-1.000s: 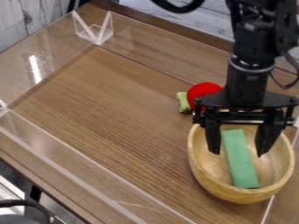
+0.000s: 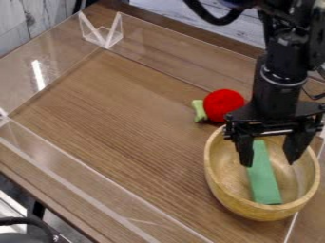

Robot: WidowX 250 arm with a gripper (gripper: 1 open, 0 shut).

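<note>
My black gripper point(image 2: 265, 142) is open over the wooden bowl point(image 2: 260, 205) at the lower right, its two fingers spread above the bowl's back part. Inside the bowl lies a long green object point(image 2: 264, 182) below and between the fingers, its far end partly hidden. A red round object point(image 2: 222, 102) sits behind the bowl, left of the gripper, with a small pale green piece point(image 2: 200, 111) beside it.
A clear plastic item point(image 2: 102, 28) stands at the top left of the wooden table point(image 2: 102, 133). The table's middle and left are otherwise free. A dark cable or part lies at the lower left edge.
My gripper has shifted slightly to the right in the view, and its angle has changed a little. The bowl and objects stay where they were.
</note>
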